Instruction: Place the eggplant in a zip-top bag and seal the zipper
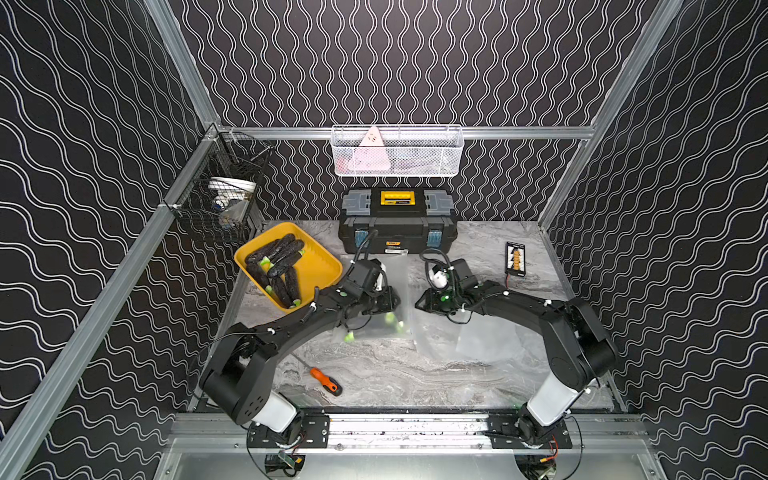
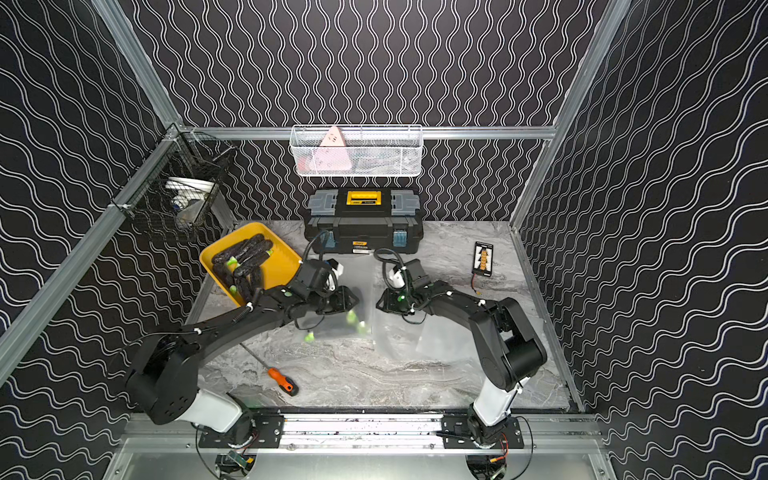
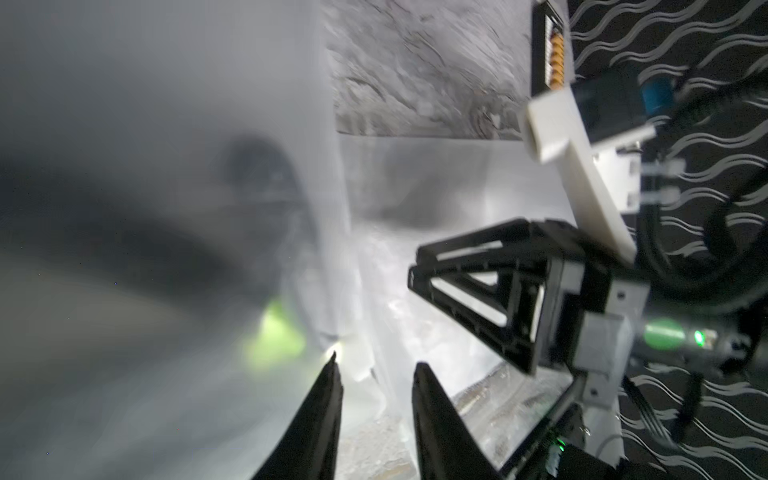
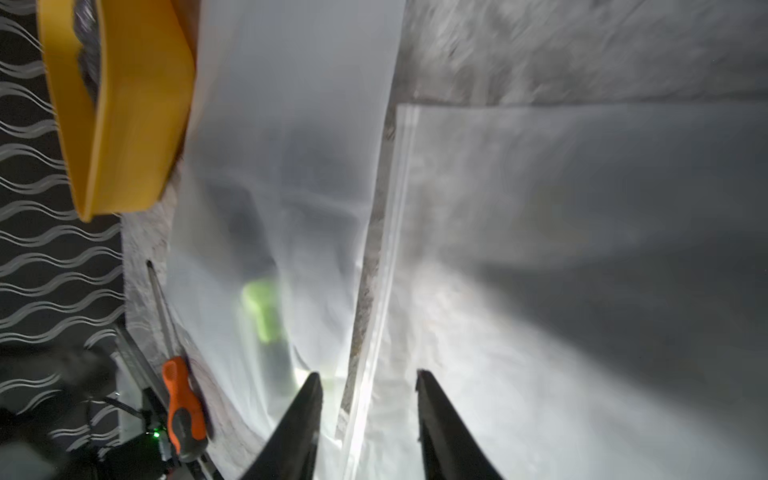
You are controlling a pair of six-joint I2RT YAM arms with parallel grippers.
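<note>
Two frosted zip top bags lie on the table. The left one (image 4: 288, 144) has dark shapes and green stems (image 3: 276, 336) showing blurred through it, apparently eggplant inside. The right bag (image 4: 560, 336) lies flat beside it, looking empty, with its pale edge strip toward the left one. My left gripper is over the left bag with its fingers apart and nothing visible between them. My right gripper hangs over the edge strip of the right bag, also open, with nothing seen held.
A yellow tray (image 1: 316, 280) of eggplants stands at left, a screwdriver (image 1: 326, 381) lies in front, a toolbox (image 1: 398, 216) at the back and a small boxed item (image 1: 515, 258) at right. The front table strip is mostly clear.
</note>
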